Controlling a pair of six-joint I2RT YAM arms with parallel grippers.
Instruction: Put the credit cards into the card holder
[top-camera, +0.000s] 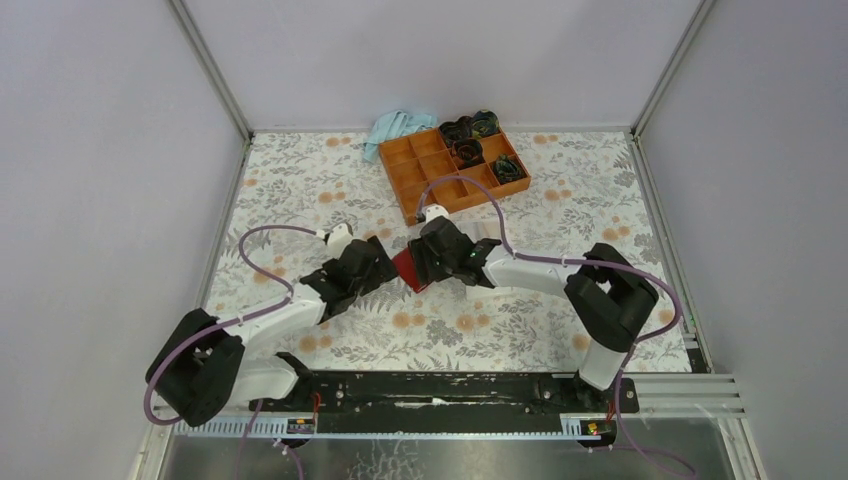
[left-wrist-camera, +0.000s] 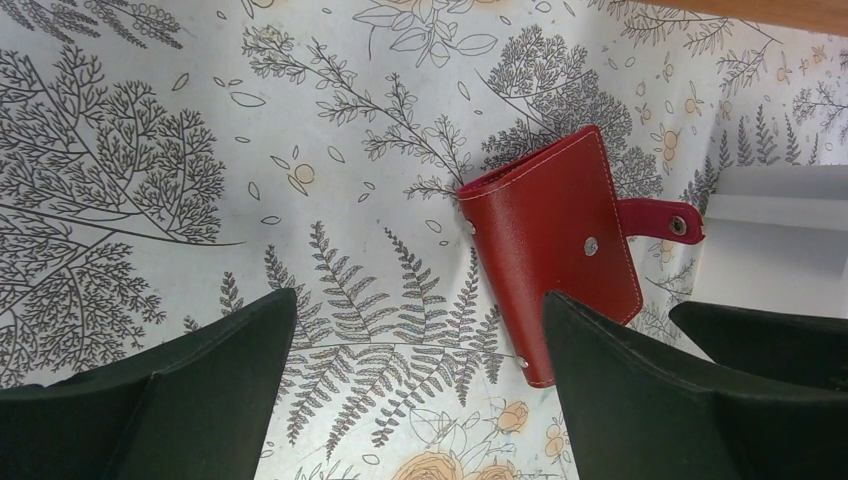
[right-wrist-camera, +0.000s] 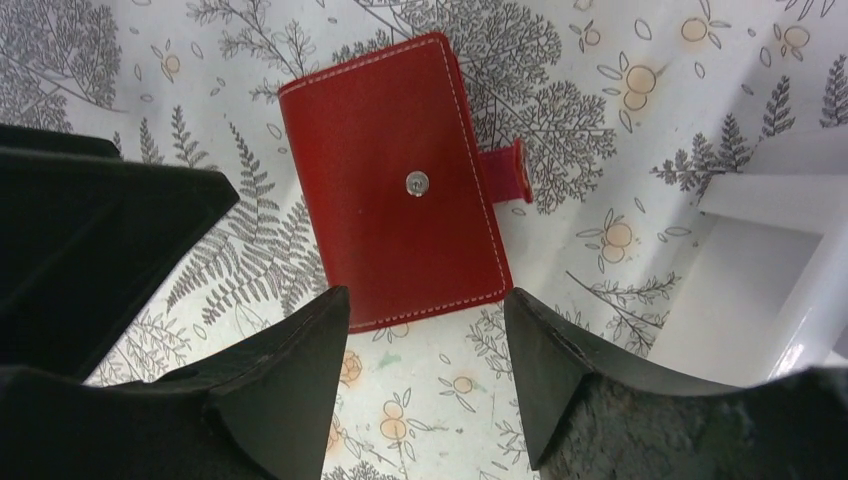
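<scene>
A red leather card holder (top-camera: 408, 268) (left-wrist-camera: 550, 250) (right-wrist-camera: 398, 190) lies on the floral mat with a snap strap sticking out to one side. My left gripper (top-camera: 380, 258) is open, with nothing between its fingers, just left of the holder. My right gripper (top-camera: 425, 260) is over the holder, its fingers apart and nothing held between them. No loose cards can be made out.
A white tray (left-wrist-camera: 770, 260) (right-wrist-camera: 740, 290) lies right of the holder, partly under the right arm. A wooden compartment box (top-camera: 410, 175) with dark coiled items and a light blue cloth (top-camera: 390, 130) are at the back.
</scene>
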